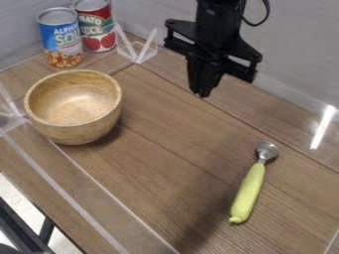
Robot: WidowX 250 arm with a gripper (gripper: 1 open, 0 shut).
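My black gripper (201, 69) hangs high over the back middle of the wooden table, its finger tips pointing down; whether it is open or shut is hard to see. A pale green peeler-like tool (248, 190) with a metal end lies on the table at the right, well apart from the gripper. A wooden bowl (74, 127) sits at the left.
An alphabet soup can (62, 36) and a red tomato can (97, 24) stand at the back left beside a clear plastic piece. The table's middle is clear; a wall runs behind it.
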